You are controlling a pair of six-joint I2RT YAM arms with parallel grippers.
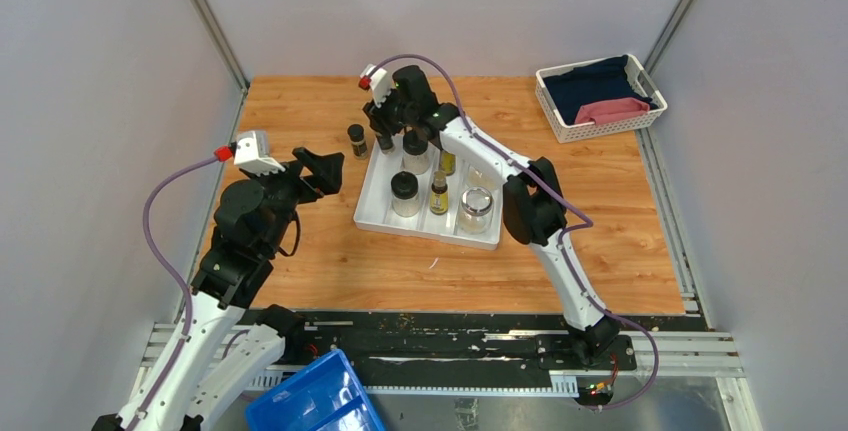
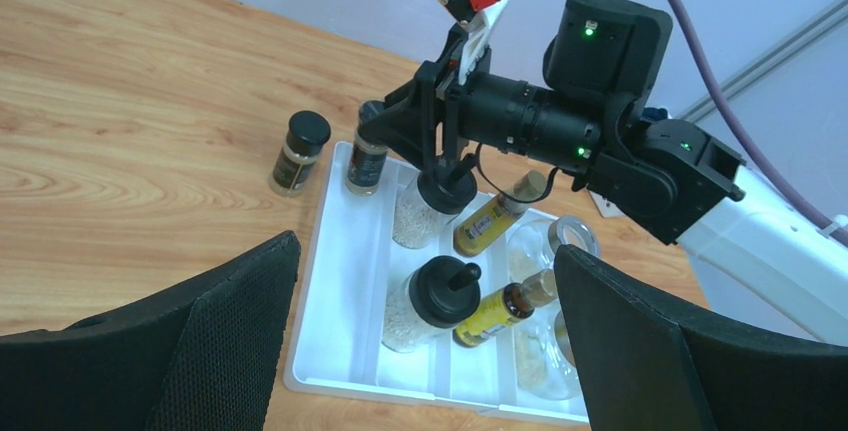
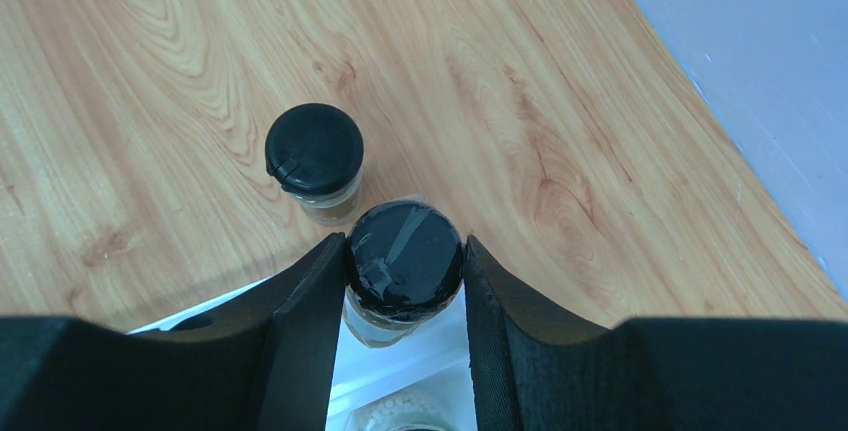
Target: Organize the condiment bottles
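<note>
A dark-capped spice bottle stands in the back left corner of the white tray. My right gripper holds it by its cap, one finger on each side. A second bottle of the same kind is upright on the table, just outside the tray's left edge. Inside the tray are two black-lidded jars, two yellow-labelled bottles and glass jars, in separate compartments. Left of the tray, my left gripper hovers open and empty.
A white basket with dark and pink cloth sits at the back right. The blue bin is in front, off the table. Bare wood lies left and in front of the tray.
</note>
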